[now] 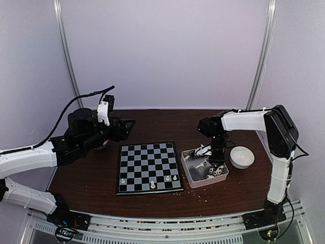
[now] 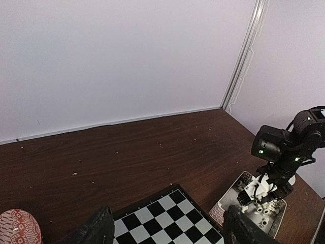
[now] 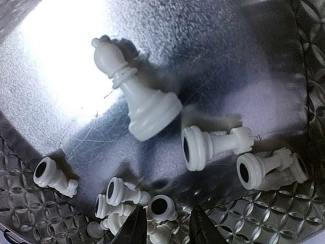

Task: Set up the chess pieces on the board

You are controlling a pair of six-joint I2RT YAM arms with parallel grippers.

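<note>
The chessboard (image 1: 147,161) carries several white pieces along its near rows. My right gripper is inside the pink-rimmed tray (image 1: 200,184), fingers apart, among white chess pieces lying on their sides; a larger bishop (image 3: 150,112) lies in the middle, rooks (image 3: 198,147) beside it. Whether anything sits between those fingertips is unclear. My left gripper hangs raised at the left of the board, its fingers apart with nothing held.
A white bowl (image 1: 241,157) stands right of the tray. A red patterned object (image 2: 18,226) is at the left. The back of the table (image 1: 162,124) is clear.
</note>
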